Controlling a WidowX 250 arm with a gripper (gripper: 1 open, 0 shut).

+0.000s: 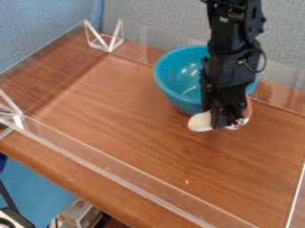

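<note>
The black gripper (224, 114) hangs over the right side of the wooden table, in front of the cyan bowl (177, 76). It is shut on a white object (201, 121), with a bit of orange showing at its right side. The gripper hides the bowl's right part and much of what it holds.
The wooden table (107, 125) is clear at the left and front. Clear edging runs along its sides, with white bracket-like pieces (105, 37) at the back-left corner and at the left edge. A blue floor shows at the bottom left.
</note>
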